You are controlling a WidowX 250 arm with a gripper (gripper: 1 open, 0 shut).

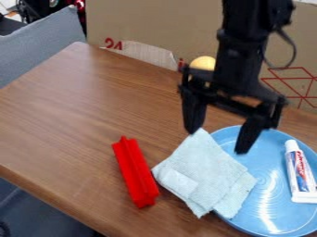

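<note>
My black gripper (220,137) hangs open above the back left rim of the blue plate (272,213), over the upper end of a folded pale cloth (205,174), with nothing seen between its fingers. The cloth lies partly on the plate and partly on the wooden table. A toothpaste tube (299,171) lies on the plate's right side. A red bar-shaped object (135,171) lies on the table left of the cloth.
A cardboard box (136,28) stands along the back, with a yellow round object (202,63) in front, partly hidden by my arm. The table's left half (87,102) is clear.
</note>
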